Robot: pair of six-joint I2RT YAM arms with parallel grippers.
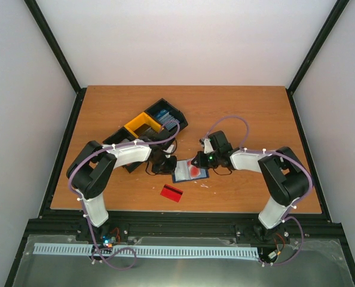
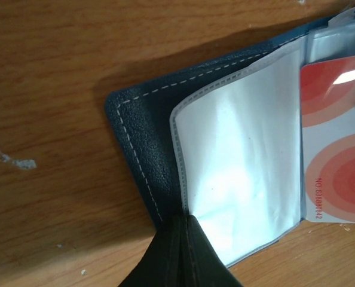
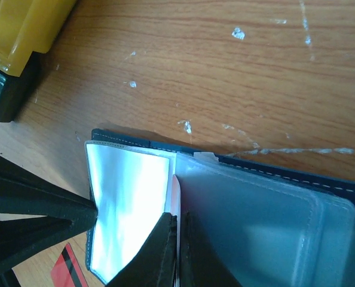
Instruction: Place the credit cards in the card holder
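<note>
The dark blue card holder lies open on the table, a white clear-covered sleeve on its left half. At its left edge my left gripper is shut, the sleeve's edge running in between its fingertips. A white card with red circles stands over the holder's middle, beside the right half's clear pocket. My right gripper is shut on this card, seen edge-on as a thin pale strip between the fingers. Whether the card is inside the pocket, I cannot tell. A red card with a black stripe lies in front of the holder.
Behind the left arm stands a black box with a yellow compartment and several items inside. Its yellow corner shows at the upper left of the right wrist view. The table's right rear is clear.
</note>
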